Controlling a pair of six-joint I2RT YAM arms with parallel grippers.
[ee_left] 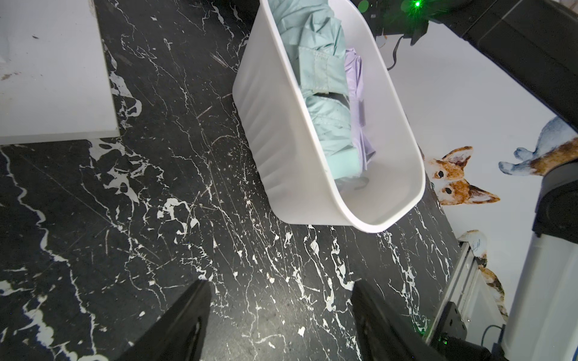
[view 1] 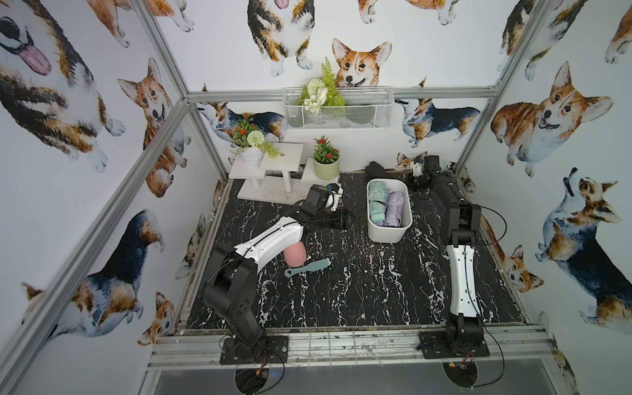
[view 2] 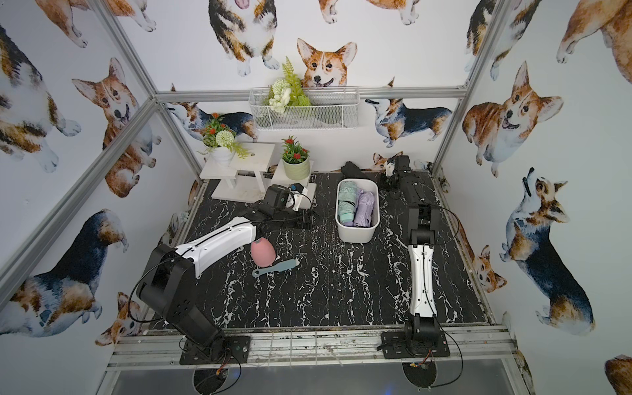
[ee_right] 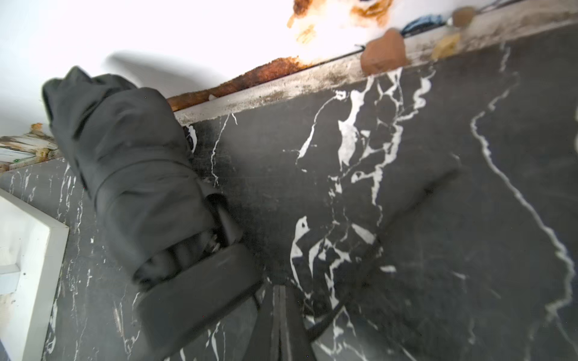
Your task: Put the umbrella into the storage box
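Note:
A folded black umbrella [ee_right: 144, 162] lies at the back wall, behind the white storage box [view 1: 388, 235]. Inside the box are a mint umbrella [view 1: 377, 200] and a purple umbrella [view 1: 393, 209], side by side. My right gripper is shut beside the handle end of the black umbrella, with nothing visible between its fingers. In the left wrist view my left gripper is open over bare table, short of the box's near end. No object stands between its fingers.
A pink vase-like object [view 1: 295, 254] and a blue-grey brush-like tool [view 1: 307, 267] lie by the left forearm. A white stand [view 1: 287, 156] and a potted plant [view 1: 326, 167] occupy the back left. The front middle is clear.

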